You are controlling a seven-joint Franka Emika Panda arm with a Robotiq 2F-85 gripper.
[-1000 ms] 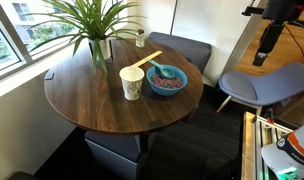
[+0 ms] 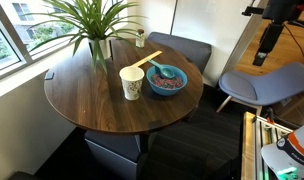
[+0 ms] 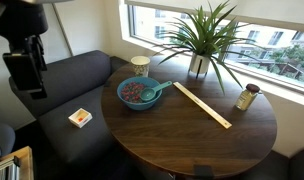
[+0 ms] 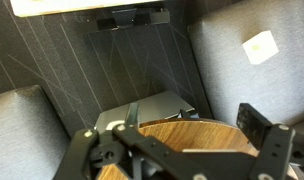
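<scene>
My gripper stands open in the wrist view, with its two dark fingers wide apart and nothing between them. Below it are dark floor and the edge of the round wooden table (image 4: 197, 134). On that table is a blue bowl (image 2: 167, 88) of small multicoloured pieces, with a teal spoon (image 3: 155, 91) resting in it. Beside the bowl stands a patterned paper cup (image 2: 131, 83). A long flat wooden strip (image 3: 202, 105) lies on the tabletop, and a small lidded jar (image 3: 248, 97) stands near the edge. The arm is well off to the table's side, touching none of these.
A potted plant (image 3: 200, 62) spreads long leaves over the table by the window. Grey chairs (image 2: 267, 86) stand around, one carrying a small white-and-orange item (image 3: 80, 117). Much of the tabletop's near side is bare.
</scene>
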